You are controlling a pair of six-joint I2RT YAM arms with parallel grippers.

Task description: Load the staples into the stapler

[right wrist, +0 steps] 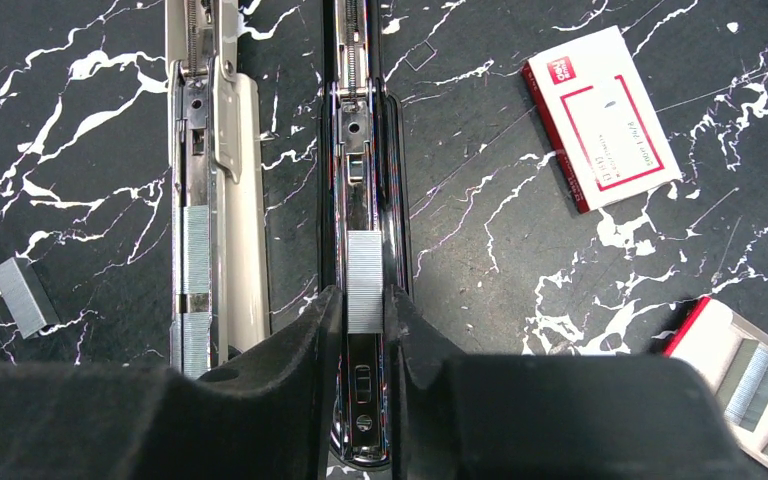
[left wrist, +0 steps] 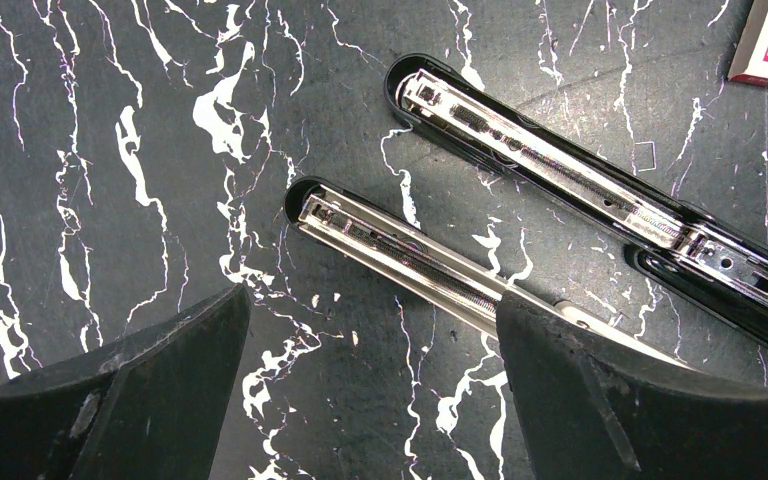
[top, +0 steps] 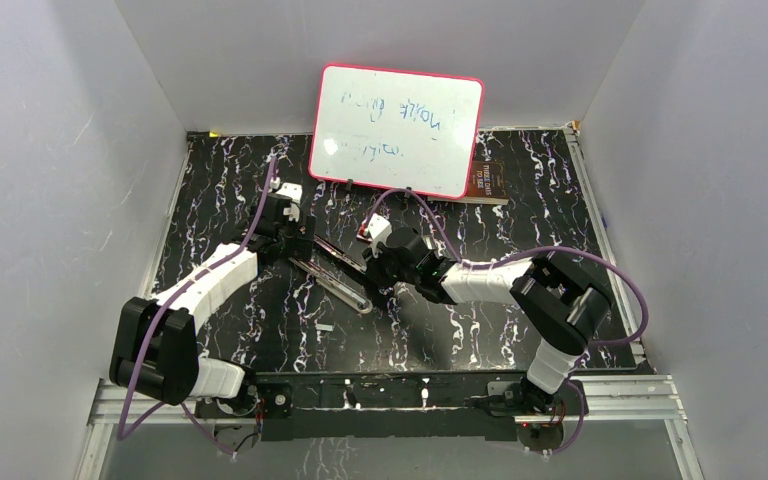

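A black stapler (right wrist: pixel 354 180) lies opened out flat, its long metal channel facing up. In the right wrist view, a grey staple strip (right wrist: pixel 365 275) is in line with that channel. My right gripper straddles the strip's lower part, fingers a narrow way apart and a slight gap showing beside it. Whether the strip sits fully down in the channel I cannot tell. A white stapler (right wrist: pixel 252 200), also opened out, lies beside the black one with staple strips in its channel. My left gripper is open over the white stapler's far end, holding nothing.
A loose staple strip (right wrist: pixel 25 297) lies left of the white stapler. To the right are a red-and-white staple box (right wrist: pixel 605 120) and an open tray (right wrist: pixel 705 350) holding strips. At the back stand a whiteboard (top: pixel 400 125) and a book (top: pixel 488 182).
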